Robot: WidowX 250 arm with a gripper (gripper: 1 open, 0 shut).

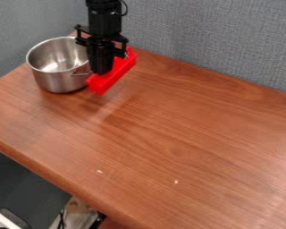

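Note:
A steel pot point(53, 67) stands at the back left of the wooden table. My black gripper point(101, 64) is lowered just right of the pot, over a red bar-shaped object point(115, 76) that lies diagonally beside the pot. The fingertips are dark against each other and partly hide the red object, so I cannot tell whether they grip it.
Grey padded walls border the back and left. The middle and right of the table are clear. White equipment and cables sit off the table at the lower left.

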